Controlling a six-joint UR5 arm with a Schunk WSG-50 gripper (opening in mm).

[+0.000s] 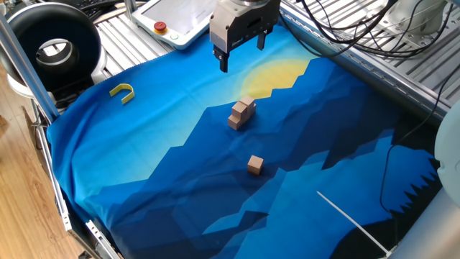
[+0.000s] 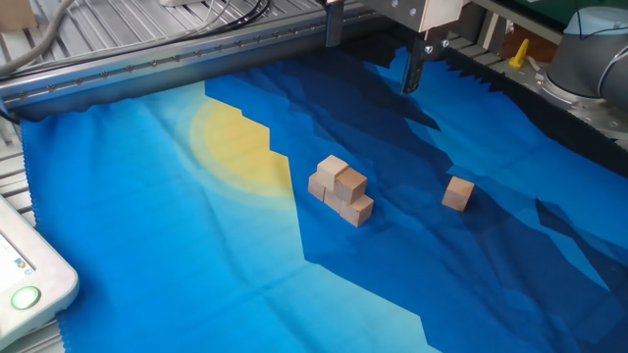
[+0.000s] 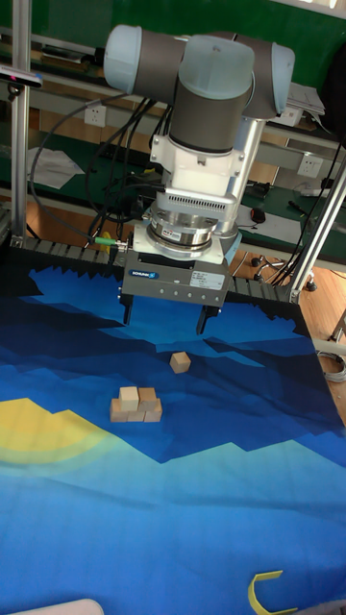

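A small stack of wooden cubes [image 1: 241, 114] stands on the blue printed cloth, with a bottom row and two cubes on top. In exterior view 2 the stack's pale upper cube [image 2: 333, 171] sits beside a browner one [image 2: 350, 185]. One loose cube [image 1: 255, 165] rests apart from the stack; exterior view 3 shows this single cube [image 3: 180, 362] behind and to the right of the stack [image 3: 135, 404]. My gripper [image 3: 162, 332] hangs above the cloth, its two fingers wide apart and nothing between them. It is open and clear of every cube.
A yellow bent strip [image 1: 123, 93] lies on the cloth near one edge. The teach pendant [image 1: 177, 20] with a red button rests by the cloth's border. A thin white rod [image 1: 354, 219] crosses the cloth. Much of the cloth around the cubes is bare.
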